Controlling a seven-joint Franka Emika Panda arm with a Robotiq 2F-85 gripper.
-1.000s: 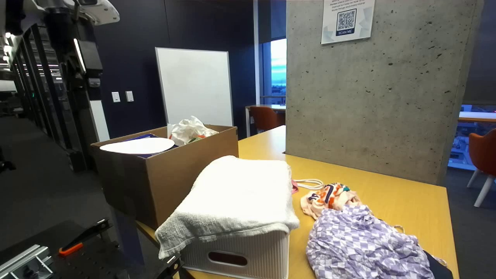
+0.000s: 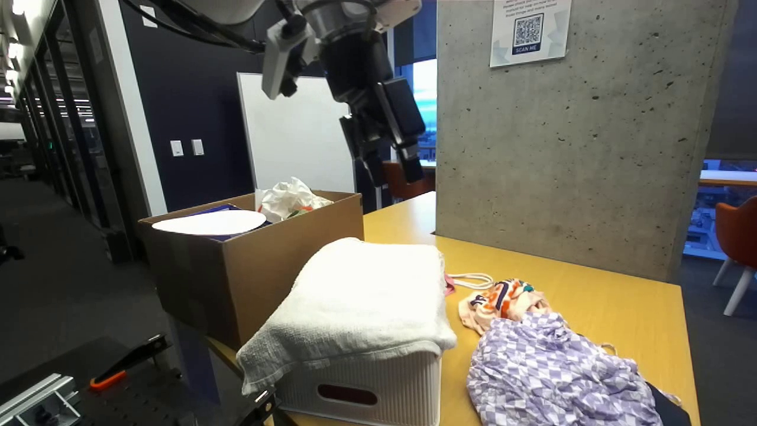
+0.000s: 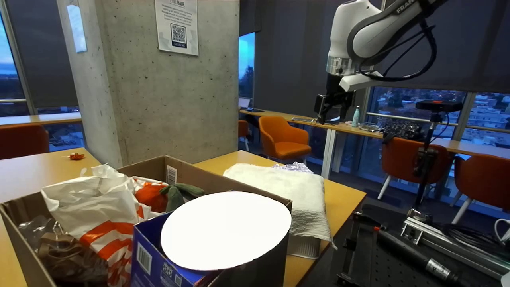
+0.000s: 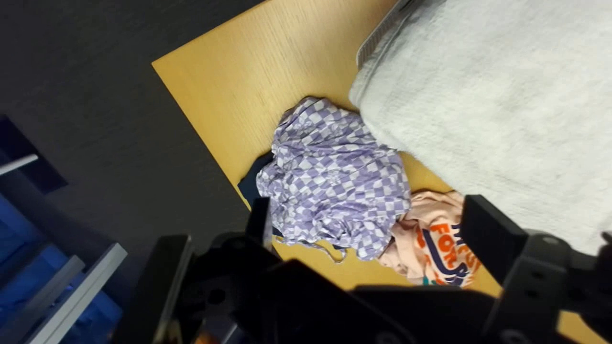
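My gripper hangs high in the air, open, with nothing between its fingers. In the wrist view its two dark fingers stand wide apart, the left one and the right one. Well below lies a crumpled purple-and-white checkered cloth, flat on the table near its edge. Beside it is a peach cloth with orange and navy print, partly covered by the right finger. A white towel drapes over a light ribbed basket, hiding its inside.
A cardboard box stands beside the basket, holding a white-and-orange bag, a blue box and a white oval. Dark cloth peeks from under the checkered one. A concrete pillar rises behind; the table is bare before it.
Cloths, towel and boxes have not moved.
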